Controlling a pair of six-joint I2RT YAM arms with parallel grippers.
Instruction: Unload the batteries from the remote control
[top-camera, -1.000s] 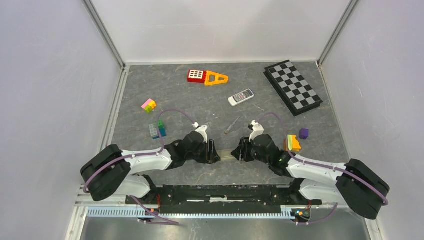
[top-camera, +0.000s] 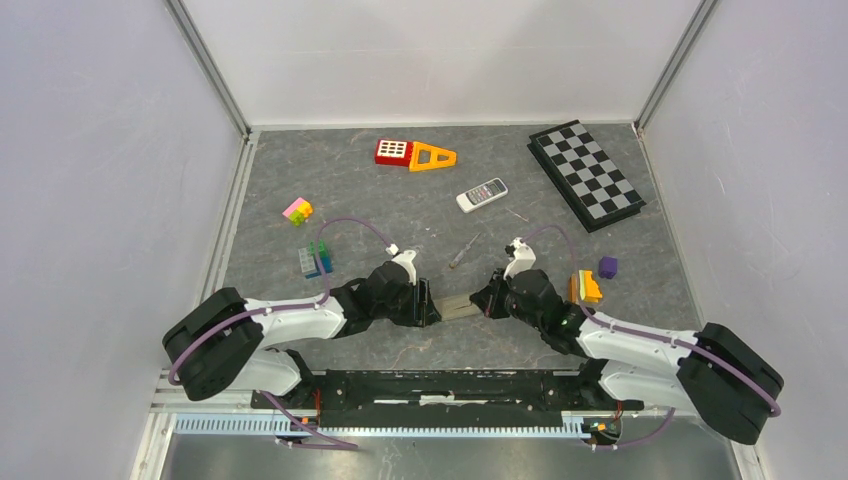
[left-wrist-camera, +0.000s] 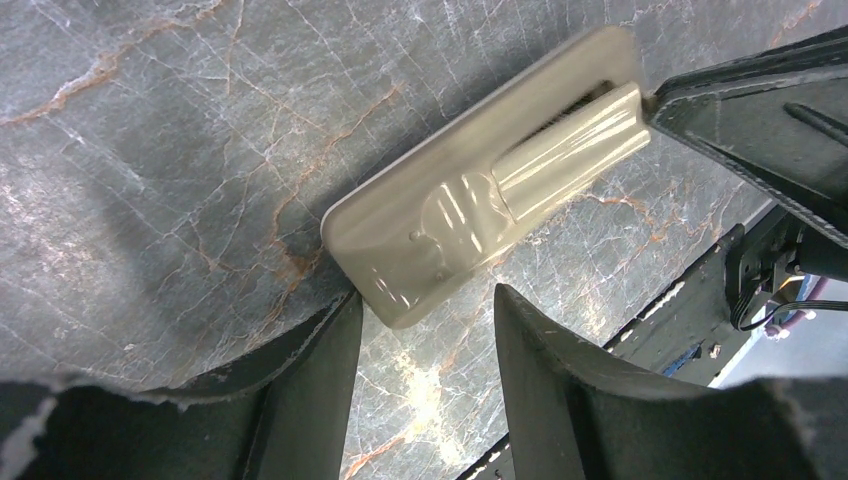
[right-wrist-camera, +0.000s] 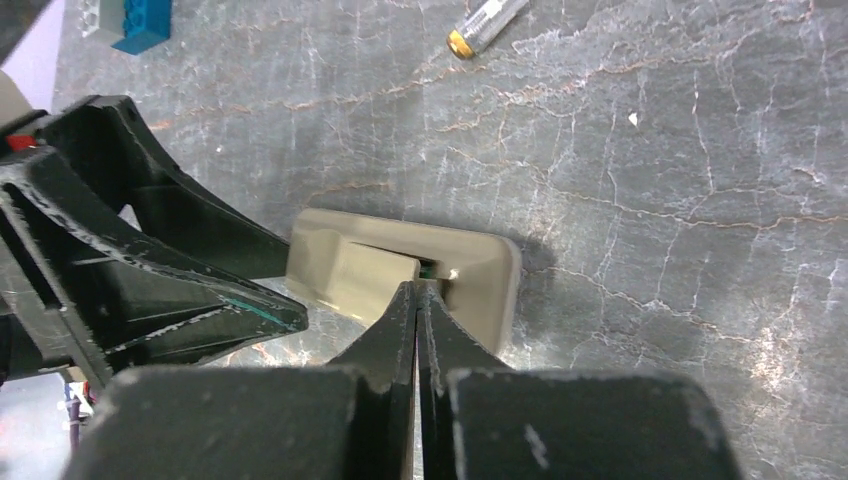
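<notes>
A beige, open-backed remote lies low at the front middle between my grippers; in the right wrist view something inside its compartment (right-wrist-camera: 428, 268) shows, partly hidden. My left gripper stands part open at one end of it, its fingertips apart with only the remote's end near them. My right gripper is shut, its tips at the compartment, nothing visible held between them. A small screwdriver lies on the table behind the remote.
A white remote (top-camera: 482, 195), red-yellow toy (top-camera: 415, 154) and chessboard (top-camera: 585, 175) lie at the back. Bricks (top-camera: 315, 262) are left, a purple cube (top-camera: 607, 267) and orange block (top-camera: 585, 288) right. The middle is fairly clear.
My right gripper has shifted slightly and its fingers appear to have closed over the remote. The left arm looks nearly unchanged.
</notes>
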